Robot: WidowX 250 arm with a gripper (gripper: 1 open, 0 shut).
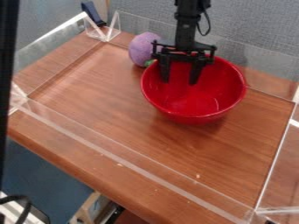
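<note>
My black gripper (181, 70) reaches down from the top of the view into the back left part of a large red bowl (198, 103); its fingertips are dark against the bowl, and whether they are apart or closed on anything is hard to tell. A purple round object (143, 48), apparently an eggplant or similar toy, lies just behind and left of the bowl, beside my gripper.
A wooden table (105, 140) is bordered by clear plastic walls, with open space at the left and front. A grey wall stands behind. Dark items lie off the table at the lower left.
</note>
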